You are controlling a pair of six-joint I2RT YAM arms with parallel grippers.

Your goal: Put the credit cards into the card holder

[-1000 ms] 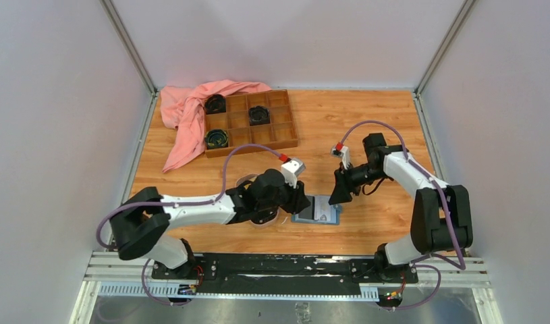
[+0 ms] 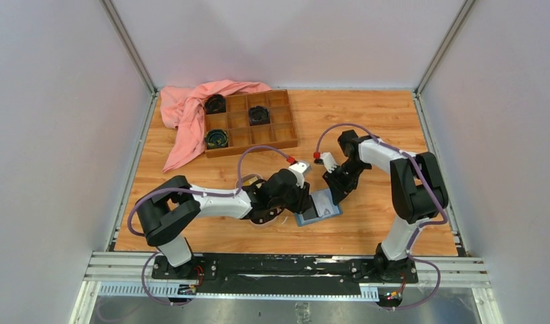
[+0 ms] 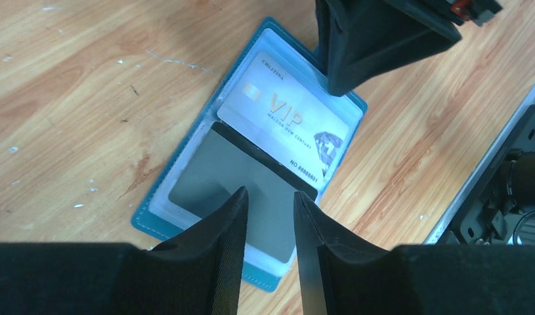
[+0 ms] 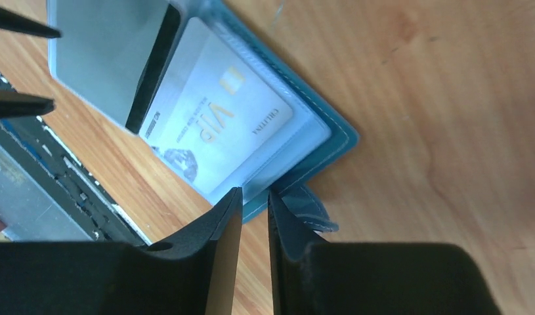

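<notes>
The blue-edged card holder (image 2: 335, 214) lies angled on the table between my two grippers. A pale card marked VIP (image 3: 284, 121) rests on its far half, a dark grey panel (image 3: 215, 177) on the other half. My left gripper straddles the long edge by the panel, one finger above it and one outside; there is a gap between the tips, but any grip there is unclear. At the VIP end, my right gripper has its fingers slightly apart, near a bent blue flap (image 4: 307, 207) of the holder. Contact with the flap is hard to judge.
A wooden compartment tray (image 2: 252, 150) holding several dark round things stands at the back, beside a pink cloth (image 2: 184, 128). Under my left arm is a round container (image 2: 257, 224), partly hidden. Bare table lies to the right and in front.
Both grippers have closed in on the holder, the left from its left and the right from above right.
</notes>
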